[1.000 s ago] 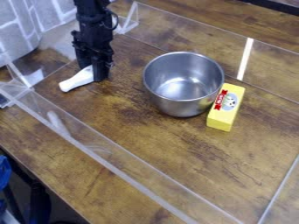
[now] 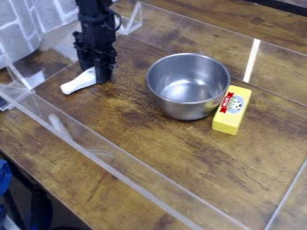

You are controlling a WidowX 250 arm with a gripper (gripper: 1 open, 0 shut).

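My black gripper [image 2: 96,68] reaches down from the top left to the table and is shut on a white elongated object [image 2: 77,83], which lies tilted at the left. To its right stands a steel pot [image 2: 188,99]. Beside the pot, at the right, lies a yellow box [image 2: 229,117] with a red label. The fingertips are dark and partly hidden against the white object.
Clear plastic walls border the wooden table [image 2: 156,171] on several sides. A white crumpled material [image 2: 18,27] is at the top left. The front and middle of the table are bare.
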